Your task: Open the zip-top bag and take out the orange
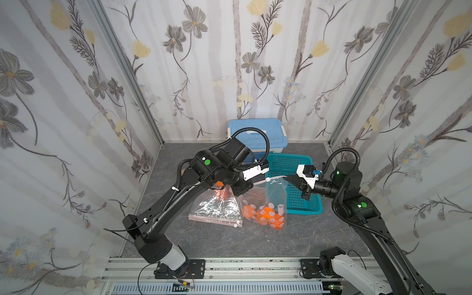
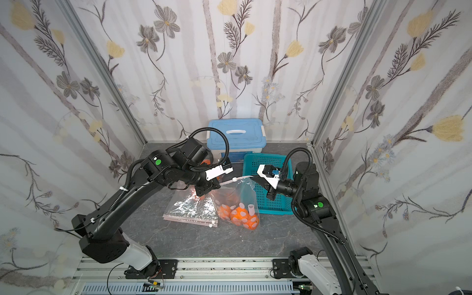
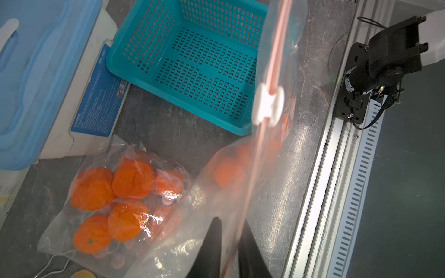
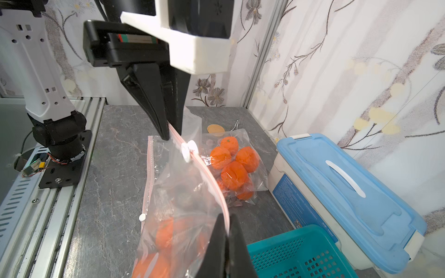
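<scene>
A clear zip top bag (image 1: 276, 188) hangs upright between my grippers, its pink zip strip stretched across the top. Orange fruit (image 1: 265, 212) shows low inside it, behind pale dots. The white slider sits on the strip between the two grippers, nearer my left one in the right wrist view. Pinching one end of the strip, my right gripper is shut. At the other end is my left gripper, its fingers a little apart with the strip running between them. Whether the zip is unsealed cannot be made out.
A second clear bag of oranges (image 3: 127, 203) lies flat on the table, left of the hanging one. Behind the hanging bag stands an empty teal basket (image 1: 309, 209). A blue-lidded box (image 2: 236, 132) is at the back. The front table strip is clear.
</scene>
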